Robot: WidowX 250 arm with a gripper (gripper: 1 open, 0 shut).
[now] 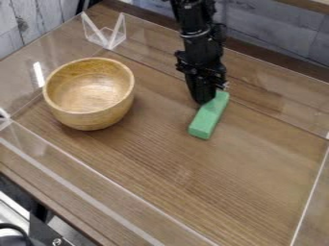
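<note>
A black robot arm reaches down from the top centre to its gripper (201, 94), which is low at the upper end of a green bar-shaped object (210, 118) lying on the wooden table. The fingertips are dark and small; the gripper looks shut, and whether anything is between its fingers is hard to tell.
A wide wooden bowl (88, 85) stands on the left. A clear V-shaped plastic object (107, 32) is at the upper left. The table (180, 192) is clear in the front and on the right.
</note>
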